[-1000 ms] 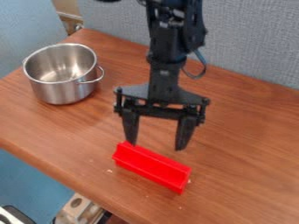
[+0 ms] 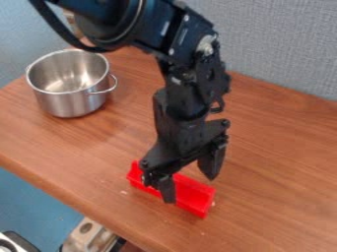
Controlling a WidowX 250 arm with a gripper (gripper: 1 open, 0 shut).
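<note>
My black gripper [image 2: 184, 173] hangs low in the middle of the camera view, open and turned crosswise over a red rectangular block [image 2: 194, 200]. Its near finger reaches down over the block's middle; the other finger is raised farther back, to the right. The block lies on the wooden table [image 2: 270, 167] near the front edge, partly hidden by the gripper. Whether the fingers touch it I cannot tell.
A steel pot [image 2: 66, 94] with a side handle stands at the back left. The table's right side is clear. A grey wall is behind, and the table's edge runs along the lower left.
My gripper has moved forward and down over the red block and rotated from facing sideways to a slanted angle. The block and pot look unmoved.
</note>
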